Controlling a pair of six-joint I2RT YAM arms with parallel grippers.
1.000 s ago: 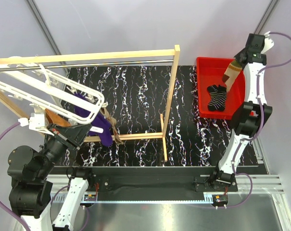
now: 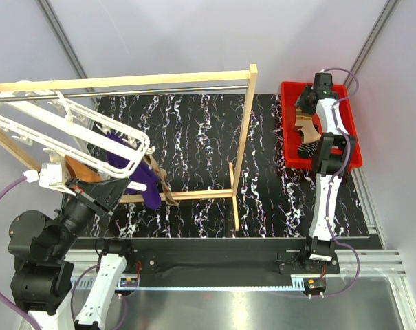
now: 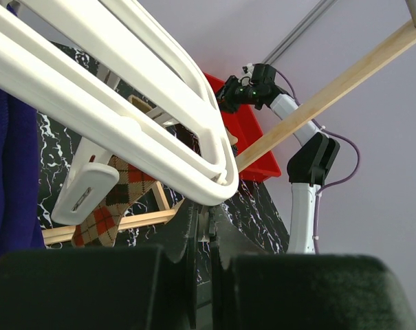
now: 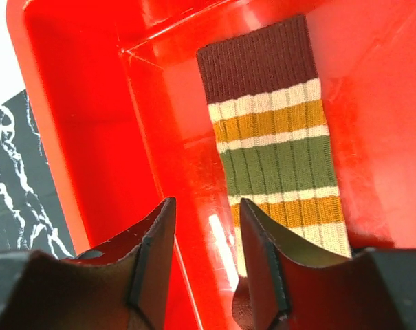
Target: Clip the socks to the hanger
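Note:
A white hanger hangs from the rack at the left, and my left gripper is shut on the end of its frame. An orange sock, a purple sock and a plaid sock hang below it. Inside the red bin, a striped sock with a brown cuff lies flat along the floor. Just above it, my right gripper stands open; one fingertip overlaps the sock's edge in view, with only red bin between the fingers. A black striped sock lies partly hidden in the bin.
The wooden rack stands between the hanger and the bin. Bin walls and the wall behind close in on the right arm. Dark marbled table is clear between rack and bin.
The right arm has moved left and over the bin. The striped sock, earlier hanging from the right gripper, has been let go and lies in the bin. The left arm looks still.

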